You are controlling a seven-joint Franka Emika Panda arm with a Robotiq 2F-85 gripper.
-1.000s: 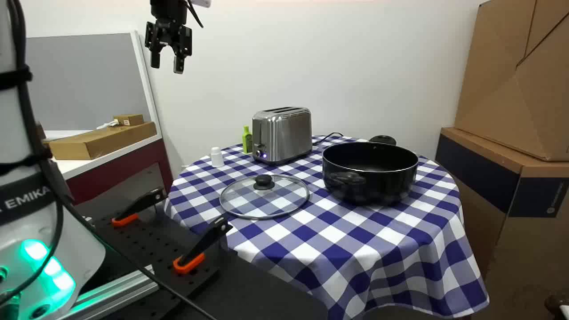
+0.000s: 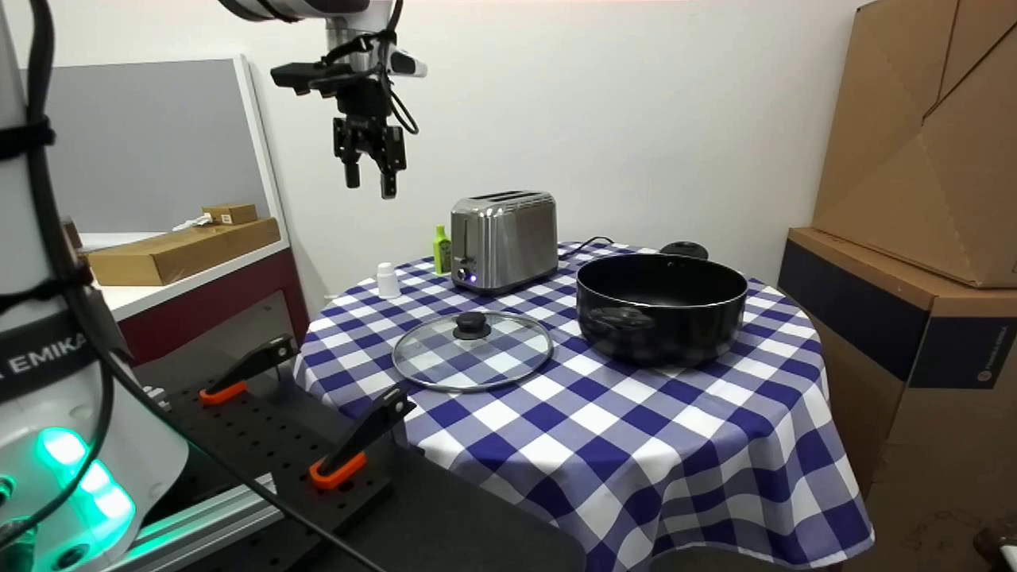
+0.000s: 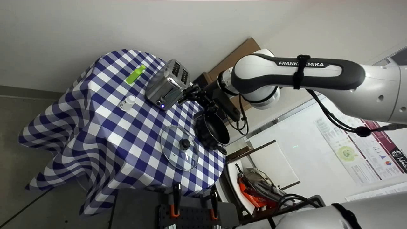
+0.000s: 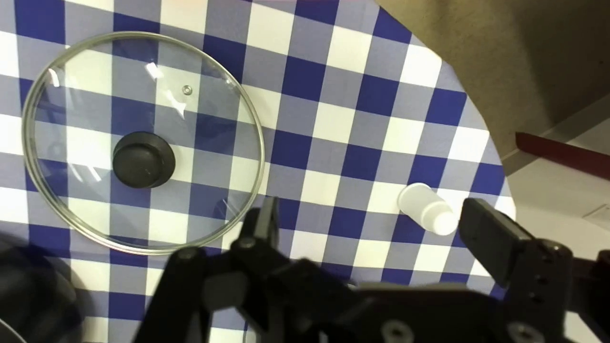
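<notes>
My gripper (image 2: 371, 187) hangs high above the table, its fingers spread well apart with nothing between them. Below it, the glass lid (image 2: 472, 351) lies flat on the checked cloth, its black knob (image 4: 143, 159) facing up. In the wrist view a small white bottle (image 4: 427, 208) stands on the cloth near the right finger (image 4: 492, 240), well below it. The black pot (image 2: 662, 314) sits uncovered to the right of the lid. Behind the lid is a silver toaster (image 2: 505, 241), with a green bottle (image 3: 135, 74) beside it.
The round table wears a blue and white checked cloth (image 2: 610, 429). Two clamps (image 2: 357, 438) with orange parts rise from the black mount at the near edge. Cardboard boxes (image 2: 915, 143) stack up on the right. Open cloth lies in front of the lid and pot.
My gripper has come down and to the right in exterior view 1, with its fingers still apart. The objects on the table stay where they were.
</notes>
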